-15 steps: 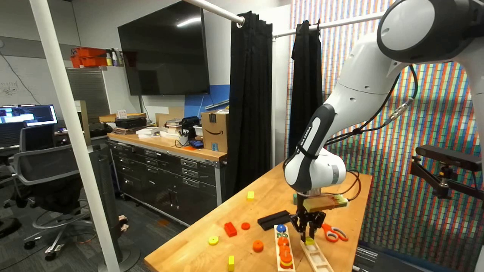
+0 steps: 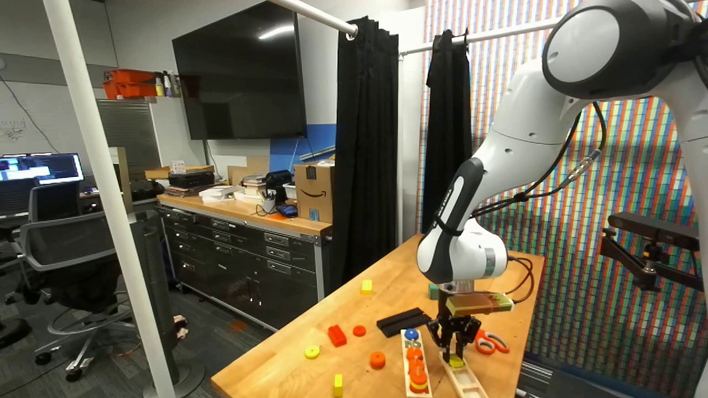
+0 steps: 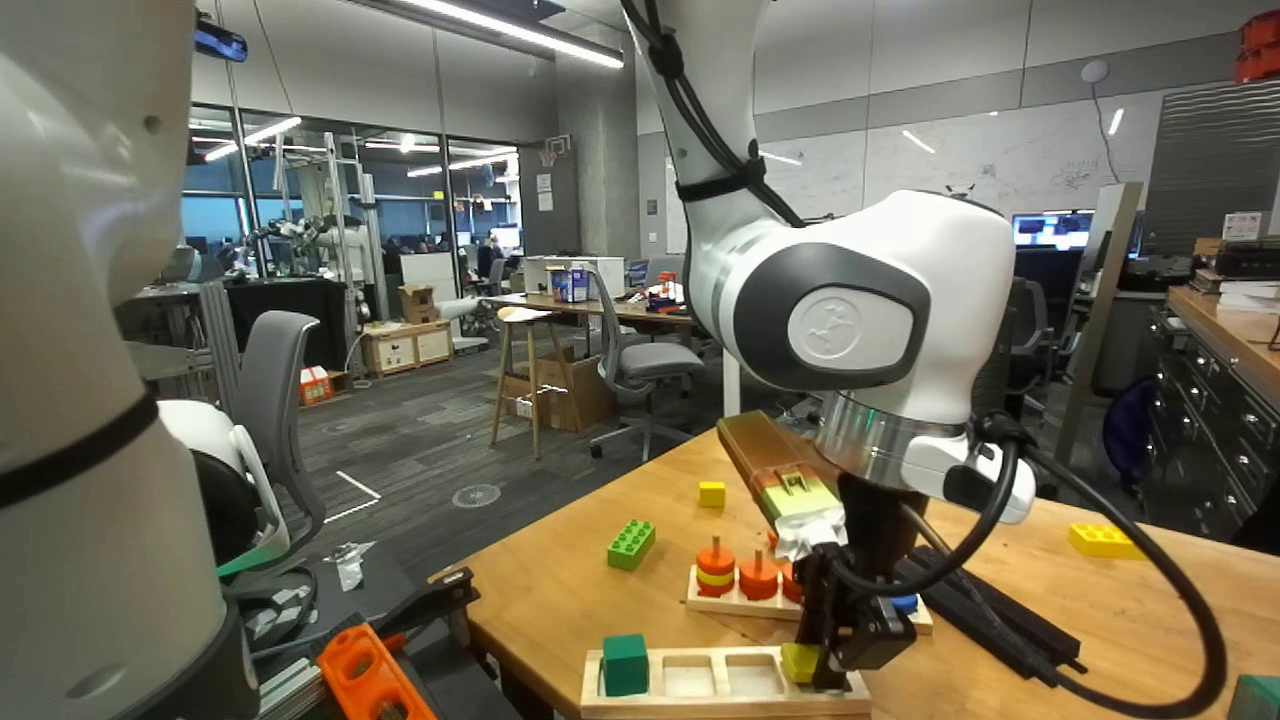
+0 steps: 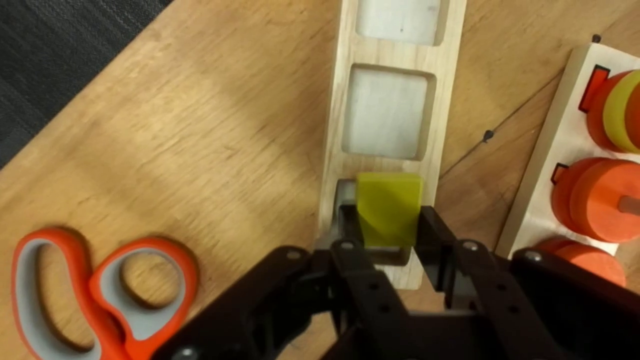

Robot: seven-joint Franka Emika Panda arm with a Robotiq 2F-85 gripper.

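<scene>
A yellow block (image 4: 390, 209) is pinched between the fingers of my gripper, which is shut on it. In the wrist view the block covers most of the end compartment of a pale wooden tray (image 4: 384, 54); a strip of that recess shows at its left and below. Exterior view 2 has the yellow block (image 3: 799, 662) low at the tray's right end; whether it touches the bottom cannot be made out. A dark green block (image 3: 624, 666) occupies the opposite end compartment, and the two recesses between are empty.
Beside the tray stands a peg board (image 4: 540, 174) bearing stacked orange and yellow rings. Orange-handled scissors (image 4: 150, 288) lie on the other side. Farther off are a black bar (image 2: 402, 321), a red brick (image 2: 337, 335) and several small loose pieces.
The gripper and the yellow block have shifted slightly toward the front of exterior view 1 and sit lower in the picture, still above the tray's far end. The table items are unmoved.
</scene>
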